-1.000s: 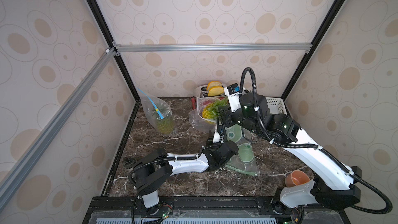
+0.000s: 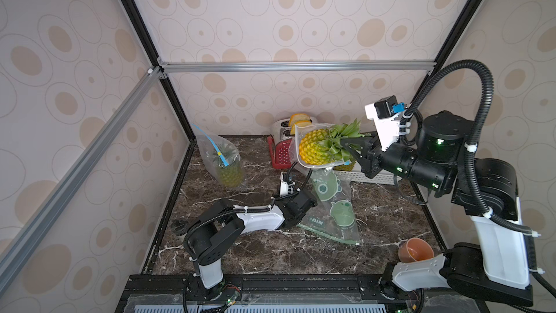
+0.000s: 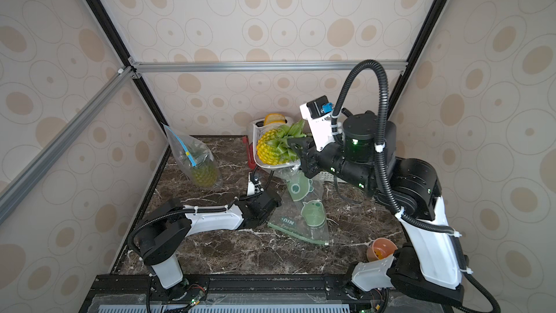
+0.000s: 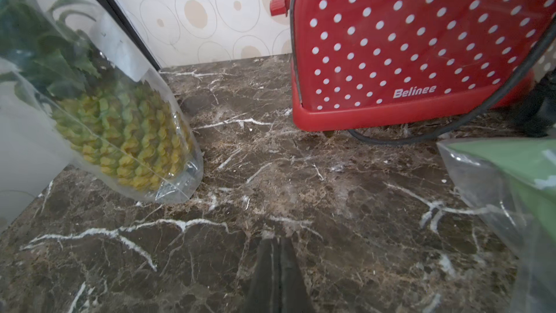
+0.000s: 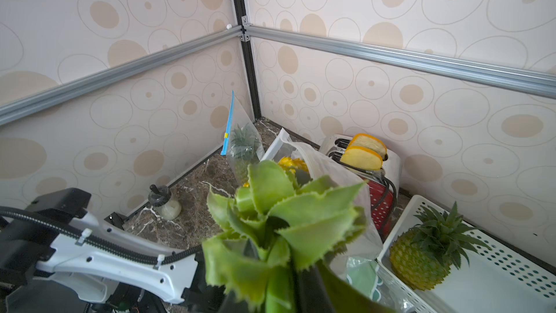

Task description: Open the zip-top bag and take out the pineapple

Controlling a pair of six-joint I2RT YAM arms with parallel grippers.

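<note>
A yellow pineapple (image 2: 312,147) is held up near the back, its green crown (image 5: 278,226) in my right gripper (image 2: 347,143), which is shut on the leaves. A clear bag with a whitish rim (image 2: 297,146) surrounds the fruit, its mouth open around it and its film (image 5: 333,174) hanging below. In the right wrist view the crown covers most of the fruit and the fingertips. My left gripper is low over the marble counter, fingers pressed together, nothing showing between them. A second pineapple (image 4: 121,136) stands in a blue-zip bag (image 2: 211,150) at the left.
At the back stands a toaster (image 4: 405,40) with bread slices (image 5: 363,153). A white basket (image 5: 521,298) on the right holds another pineapple (image 5: 425,252). A flat bag with green pieces (image 2: 341,213) lies mid-counter, an orange bowl (image 2: 415,249) front right. The left front counter is mostly clear.
My right gripper has risen and moved right, carrying the pineapple and the bag around it higher. The left arm has drawn back slightly to the left, away from the bag.
</note>
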